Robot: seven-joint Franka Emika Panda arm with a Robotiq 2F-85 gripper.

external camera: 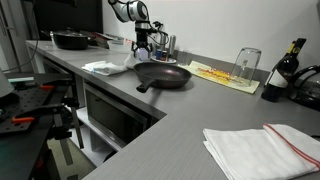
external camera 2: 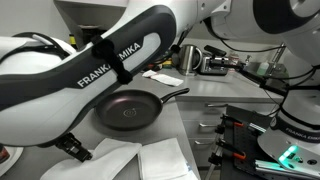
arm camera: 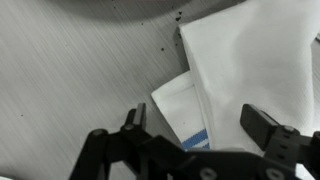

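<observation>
My gripper is open, and in the wrist view its dark fingers stand apart over a white cloth [arm camera: 235, 60] with nothing held between them. Part of a second white cloth with a blue stripe [arm camera: 195, 140] shows below the first. Exterior view 2 has the gripper [external camera 2: 80, 152] low at the left, close above or touching the crumpled white cloth [external camera 2: 112, 160]; contact cannot be told. Right of it lies a flatter white cloth [external camera 2: 165, 160]. The gripper is small and hard to make out in exterior view 1.
A black frying pan [external camera 2: 130, 112] sits close behind the cloths, its handle pointing right. In exterior view 1, a red-edged white towel [external camera: 262, 150], a dark bottle [external camera: 285, 70] and a yellow patterned cloth [external camera: 225, 75] occupy the counter. The counter's middle is clear.
</observation>
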